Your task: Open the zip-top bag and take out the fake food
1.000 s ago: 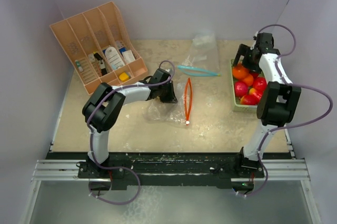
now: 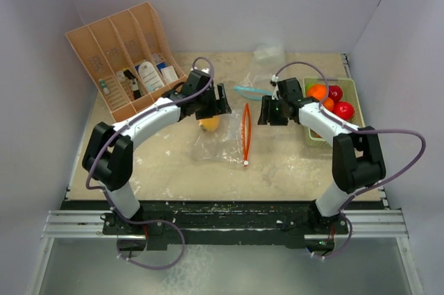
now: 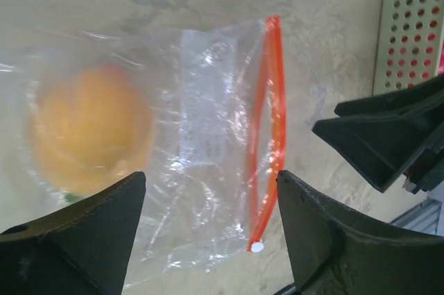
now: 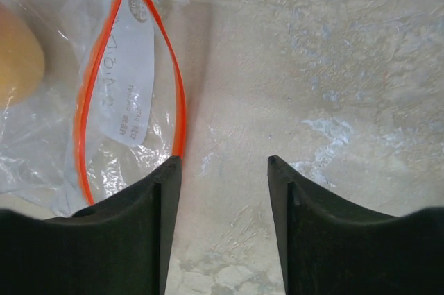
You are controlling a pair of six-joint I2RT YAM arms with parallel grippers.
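Note:
A clear zip top bag (image 2: 225, 142) with an orange zip (image 3: 276, 128) lies flat at the table's centre. Inside is a rounded orange-yellow fake food, also at the left of the right wrist view. My left gripper (image 2: 221, 99) hangs over the bag, fingers apart, with nothing visible between them. My right gripper (image 2: 266, 110) is just right of the orange zip, open and empty above bare table in its wrist view.
A second bag with a blue zip (image 2: 252, 91) lies behind. A green basket (image 2: 322, 140) of fake fruit stands at the right, a wooden organiser (image 2: 97, 45) at the back left. The front table is clear.
The right arm has swung left from over the fruit basket to beside the orange zip. The left gripper has shifted up and back over the bag.

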